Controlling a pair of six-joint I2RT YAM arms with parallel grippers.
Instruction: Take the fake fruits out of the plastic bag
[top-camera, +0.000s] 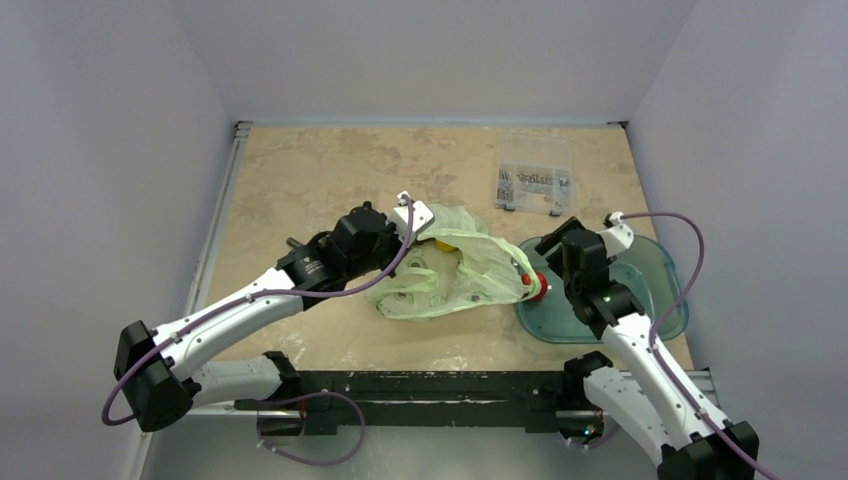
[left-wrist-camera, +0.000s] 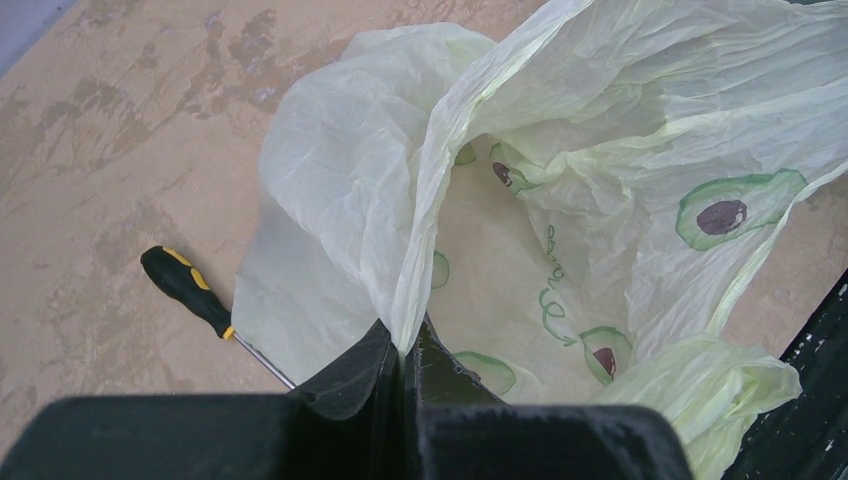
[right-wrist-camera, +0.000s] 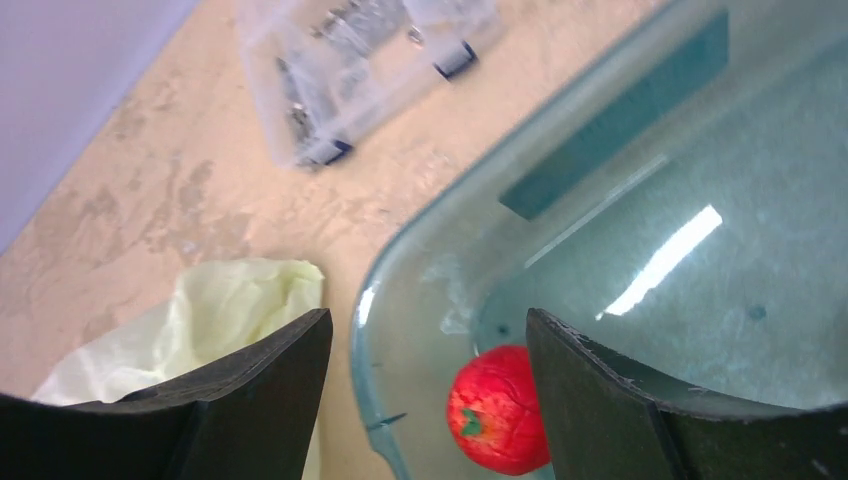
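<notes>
The pale green plastic bag (top-camera: 450, 290) lies mid-table, its mouth spread; a yellow fruit (top-camera: 446, 245) shows inside it in the top view. My left gripper is shut on the bag's thin edge, which is lifted. In the teal tray (top-camera: 545, 325) at the right rests a red fruit (right-wrist-camera: 490, 410), beside the bag's edge. My right gripper is open above the tray's left part, with the red fruit visible below between its fingers and nothing held.
A clear compartment box (top-camera: 533, 172) of small parts stands behind the tray. A screwdriver (left-wrist-camera: 180, 285) lies left of the bag. The back-left of the table is bare.
</notes>
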